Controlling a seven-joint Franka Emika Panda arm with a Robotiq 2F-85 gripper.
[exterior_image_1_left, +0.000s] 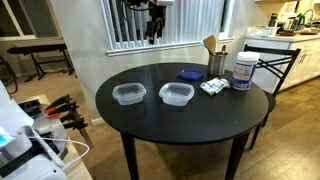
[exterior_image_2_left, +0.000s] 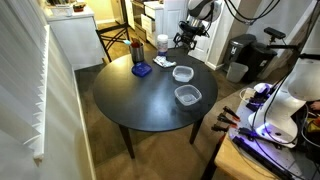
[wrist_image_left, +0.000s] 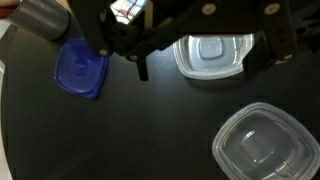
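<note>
My gripper (exterior_image_1_left: 154, 38) hangs above the far side of the black round table (exterior_image_1_left: 190, 130), well clear of the tabletop. In the wrist view its dark fingers (wrist_image_left: 141, 66) stand apart, open, with nothing held between them. Two clear plastic containers rest on the table: one at the left (exterior_image_1_left: 129, 93) and one near the middle (exterior_image_1_left: 177, 93). Beyond them lies a blue lid or shallow dish (exterior_image_1_left: 190, 74). From the wrist, the blue piece (wrist_image_left: 81, 68) shows at left and the clear containers at right, one of them (wrist_image_left: 212, 55) partly hidden behind the gripper.
A folded patterned cloth (exterior_image_1_left: 214, 87), a metal utensil holder (exterior_image_1_left: 217, 64) with a wooden spoon, and a white tub with blue on its label stand along the table's right side. A black chair (exterior_image_1_left: 275, 65) is behind. The tabletop's front is bare.
</note>
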